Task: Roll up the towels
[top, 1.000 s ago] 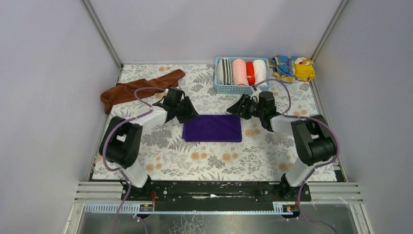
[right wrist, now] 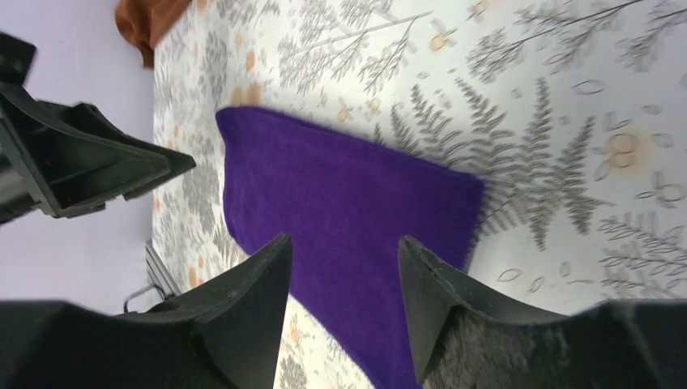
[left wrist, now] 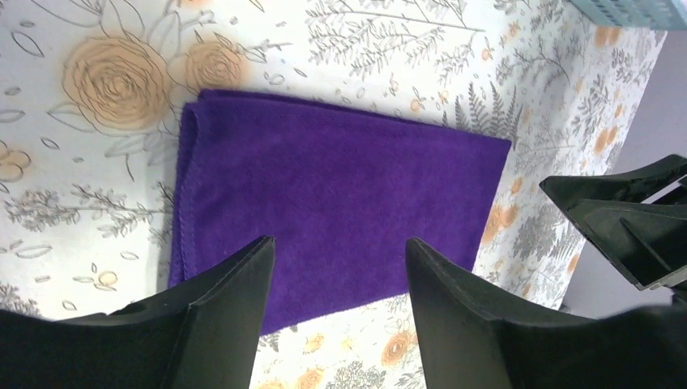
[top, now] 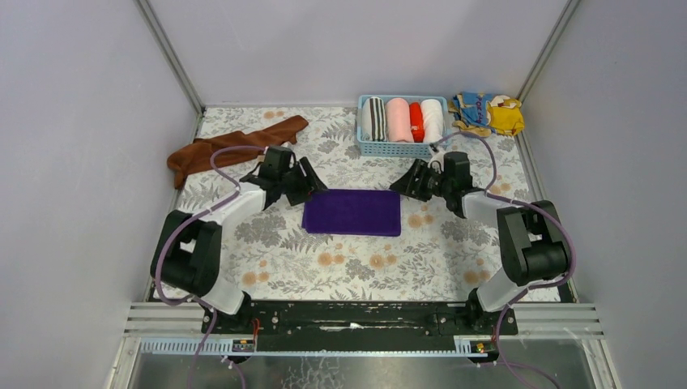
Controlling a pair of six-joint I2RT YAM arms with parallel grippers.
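A purple towel (top: pixel 352 212), folded flat into a rectangle, lies in the middle of the table, its layered edges visible in the left wrist view (left wrist: pixel 332 194). My left gripper (top: pixel 315 188) hangs over its back left corner; in its own view the fingertips stand apart above the cloth, nothing between them. My right gripper (top: pixel 401 188) is over the back right corner, likewise open and empty, the towel (right wrist: pixel 340 219) beneath it.
A blue basket (top: pixel 401 149) of rolled towels stands at the back. A brown cloth (top: pixel 211 154) lies at the back left, folded colourful towels (top: pixel 486 113) at the back right. The front of the table is clear.
Both arms have shifted their links, elbows further out than about a second ago; the grippers are still over the towel's back corners. The towel looks nearly unchanged.
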